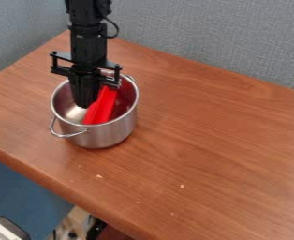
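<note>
A steel pot (pixel 105 133) with wire handles stands on the wooden table, left of centre, holding a long red object (pixel 101 110). My black gripper (pixel 84 99) reaches down from above into the pot, its tips beside the red object at its left. The fingers are close together; whether anything is between them is unclear, as the tips are small and dark.
The table (pixel 213 159) is bare to the right of and in front of the pot. A grey wall (pixel 213 37) runs along the back. The table's near-left edge drops to a blue floor area.
</note>
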